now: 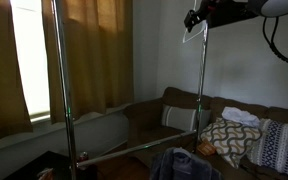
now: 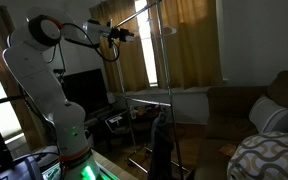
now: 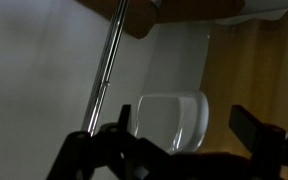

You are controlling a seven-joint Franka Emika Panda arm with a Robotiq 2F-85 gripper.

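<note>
My gripper is open, with its two dark fingers (image 3: 252,130) wide apart in the wrist view. A white rounded loop (image 3: 201,118), which looks like a clothes hanger, shows in the gap between them in that view; I cannot tell how far off it is. In exterior view 1 the gripper (image 1: 191,19) is high up beside the top of a metal rack's right post (image 1: 202,80), with thin white lines of the hanger (image 1: 194,37) just below. In exterior view 2 the gripper (image 2: 121,34) is near the rack's top rail.
A dark garment (image 1: 182,165) hangs low at the rack. Behind it stands a brown sofa (image 1: 147,118) with patterned pillows (image 1: 231,138) and a white folded cloth (image 1: 241,117). Tan curtains (image 1: 94,55) flank a bright window. The rack's posts stand close to the arm.
</note>
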